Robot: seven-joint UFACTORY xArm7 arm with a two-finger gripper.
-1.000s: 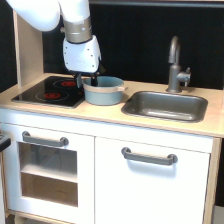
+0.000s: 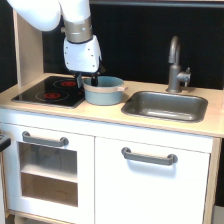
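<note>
A grey-blue pot (image 2: 104, 96) stands on the counter between the stove and the sink. My gripper (image 2: 90, 79) points down from the upper left, its dark fingers at the pot's left rear rim. At this size I cannot tell whether they grip the rim or whether the fingers are open.
To the pot's left is the black stovetop (image 2: 47, 98) with reddish burner rings. A metal sink (image 2: 165, 105) and a grey faucet (image 2: 176, 72) are on the right. Below are white cabinet doors with grey handles (image 2: 150, 156). Bare wooden counter (image 2: 92, 118) runs along the front.
</note>
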